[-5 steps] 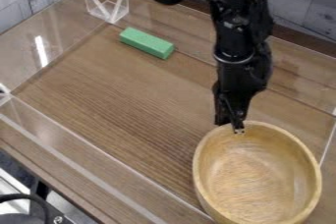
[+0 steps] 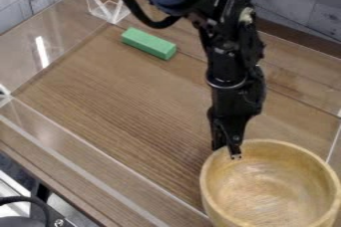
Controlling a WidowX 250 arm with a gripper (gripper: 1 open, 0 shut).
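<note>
My black gripper (image 2: 228, 143) points down at the back left rim of a large pale wooden bowl (image 2: 266, 211) at the lower right, its tips at or just above the rim. Whether the fingers are open or shut, and whether they grasp the rim, I cannot tell.
A green block (image 2: 148, 42) lies at the upper left of the wooden table (image 2: 94, 121). A clear plastic holder (image 2: 110, 4) stands at the back left corner. The middle and left of the table are otherwise bare. Black cables show at the lower left edge.
The arm and gripper have moved slightly left and downward. The bowl sits a little lower in the view and slightly to the right.
</note>
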